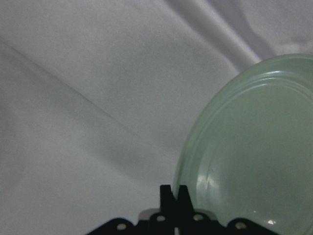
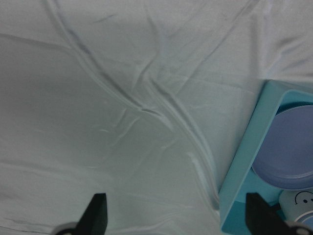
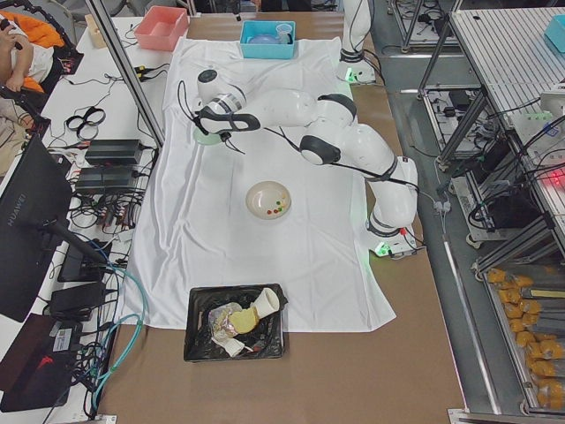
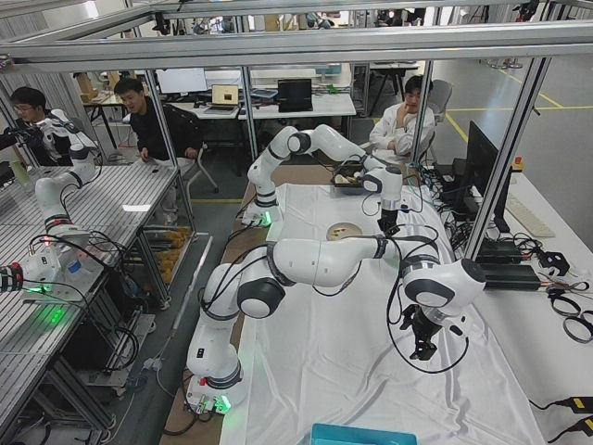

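A green plate fills the right of the left wrist view; my left gripper is shut on its rim. In the camera left view that plate is partly hidden under the arm. My right gripper stands open over bare cloth, left of a blue bin holding a blue plate and a smiley cup. A beige plate with small colored bits sits mid-cloth.
A black tray with a white cup and wrappers is at the cloth's lower edge. A pink bin, cables and a monitor line the side table. The cloth around the beige plate is clear.
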